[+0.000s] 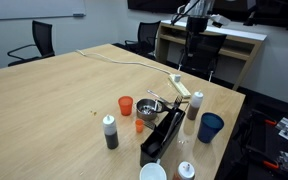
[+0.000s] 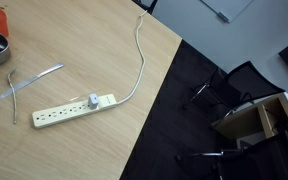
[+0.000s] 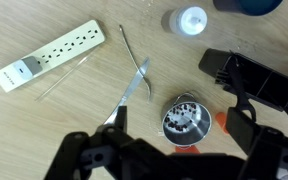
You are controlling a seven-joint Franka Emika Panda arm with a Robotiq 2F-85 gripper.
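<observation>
My gripper stands open high over the table, its two black fingers wide apart with nothing between them. In the wrist view a metal bowl (image 3: 186, 118) shows between and beyond the fingers. Toward the upper left lies a white power strip (image 3: 62, 48) with a white plug (image 3: 28, 66) in its end. Two thin utensils (image 3: 133, 88) lie between the strip and the bowl. A long black box (image 3: 259, 82) is at the right. The second exterior view shows the power strip (image 2: 66, 112) and its cord, but no gripper.
A red cup (image 1: 125, 104), a small orange cup (image 1: 139, 126), a blue cup (image 1: 211, 126), a white mug (image 1: 153, 172) and several bottles, one of them a shaker (image 1: 110, 132), crowd round the box. The table's left side is mostly bare. Chairs stand beyond its edge.
</observation>
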